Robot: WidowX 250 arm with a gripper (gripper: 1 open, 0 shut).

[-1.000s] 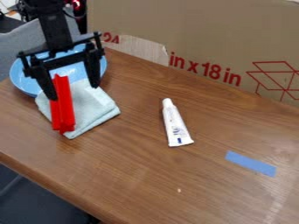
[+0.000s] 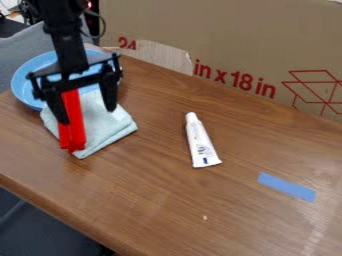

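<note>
My black gripper [image 2: 76, 100] is open above a red object [image 2: 72, 128], a long bar-like thing lying on a folded pale cloth [image 2: 107, 133] at the left of the table. One finger hangs by the upper end of the red object, the other over the cloth to its right; whether either touches is unclear. A light blue plate [image 2: 24, 80] sits behind, partly hidden by my arm. A white tube [image 2: 201, 140] lies in the middle right of the table.
A cardboard box [image 2: 234, 45] stands along the back. A blue tape strip [image 2: 286, 186] is on the wooden table [image 2: 214, 215]. The front and right of the table are mostly clear. A grey item is at the back left.
The gripper is lower over the red object than a second ago. The cloth and tube look unmoved.
</note>
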